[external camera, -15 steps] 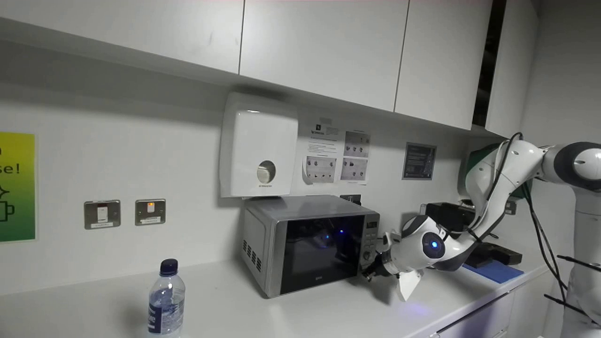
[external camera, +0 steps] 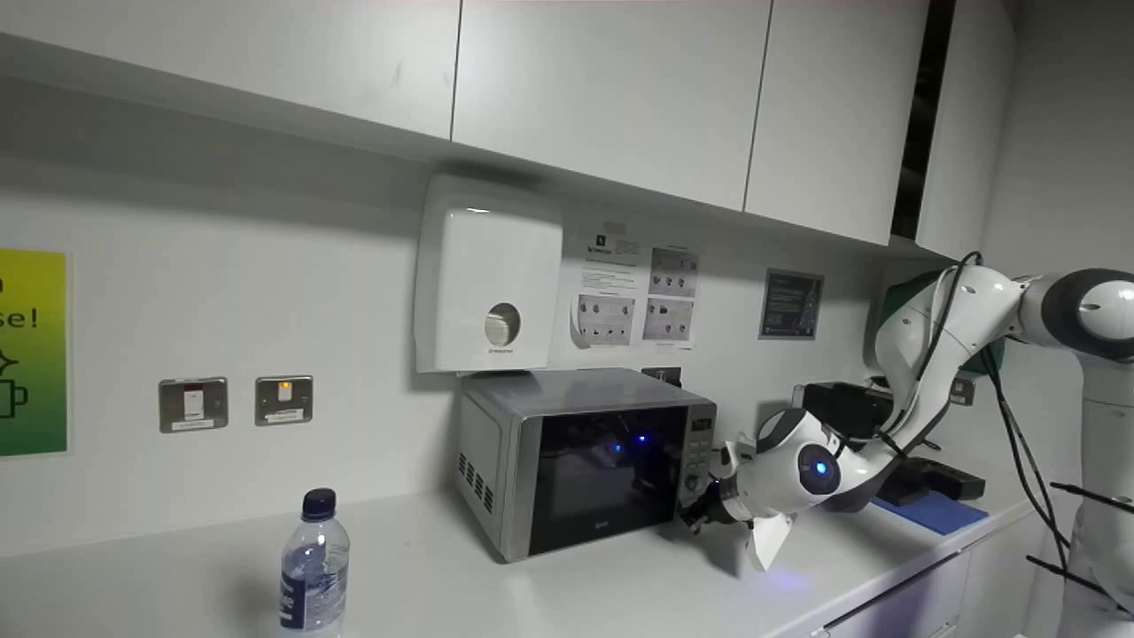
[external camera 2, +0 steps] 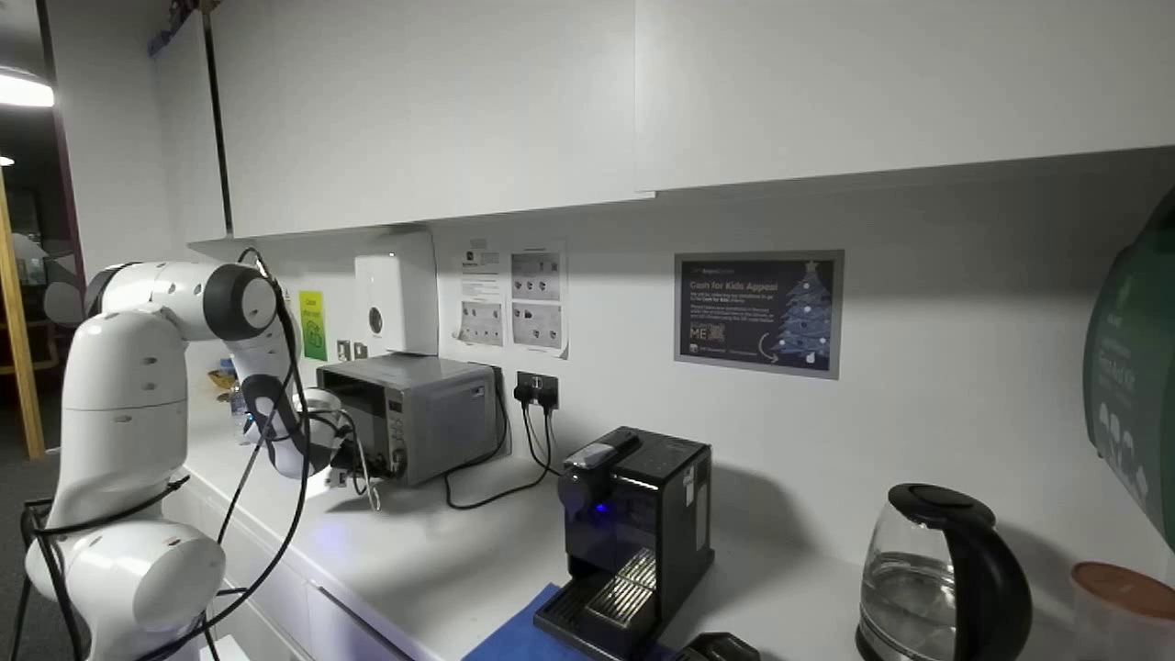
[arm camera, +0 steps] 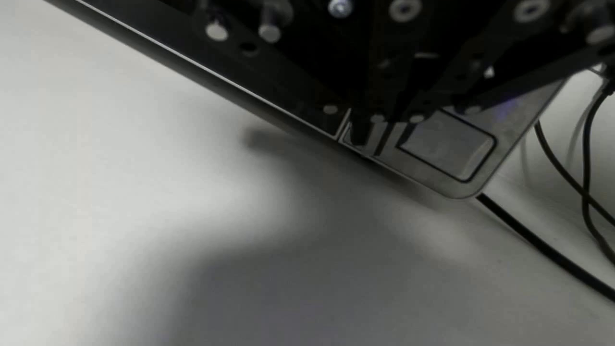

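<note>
The silver microwave (external camera: 574,388) stands on the counter against the wall, its dark door (external camera: 606,478) closed. My gripper (external camera: 693,519) is at the lower right of its front, by the control panel side. In the wrist view the gripper looks shut, its dark fingers close together, and nothing shows between them. The tips overlap the strip between the dark door and a rounded rectangular button (arm camera: 449,147). Whether they touch the front cannot be told. The arm hides most of this spot in exterior view 2.
A water bottle (external camera: 314,569) stands left of the microwave. Towards the other end are a black coffee machine (external camera 2: 639,529), a blue mat (external camera 2: 509,633) and a glass kettle (external camera 2: 914,584). Cables (external camera 2: 490,501) trail behind the microwave. The counter in front of its door is clear.
The gripper and wrist have shifted very slightly at the microwave's lower right corner. The door and the bottle look the same.
</note>
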